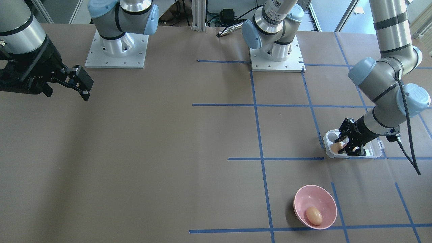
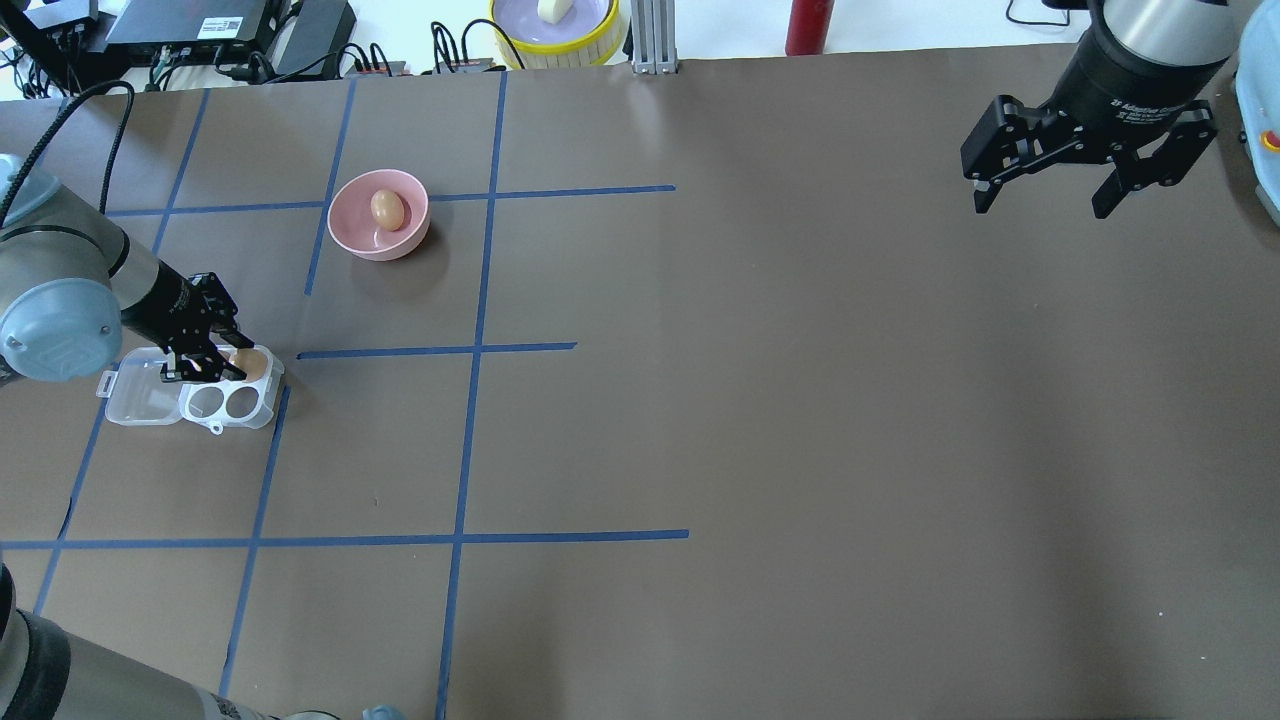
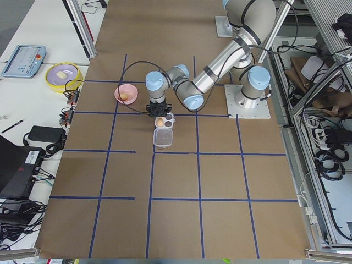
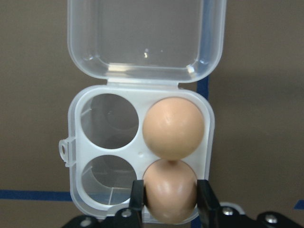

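Note:
In the left wrist view, a clear four-hole egg holder (image 4: 139, 123) with its lid (image 4: 142, 35) open holds an egg (image 4: 172, 126) in one right-hand hole. A second egg (image 4: 169, 190) sits at the other right-hand hole, between the fingertips of my gripper, which touch it on both sides. The two left-hand holes are empty. In the front view my gripper is low over the holder (image 1: 370, 150), and its fingertips are partly hidden. A pink bowl (image 1: 301, 206) with one egg (image 1: 314, 215) stands apart from the holder.
A second arm's black gripper (image 2: 1080, 162) hangs at the far side of the table, away from mine. The taped tabletop (image 1: 182, 162) between them is clear. More arm bases (image 1: 277, 64) stand at the back edge.

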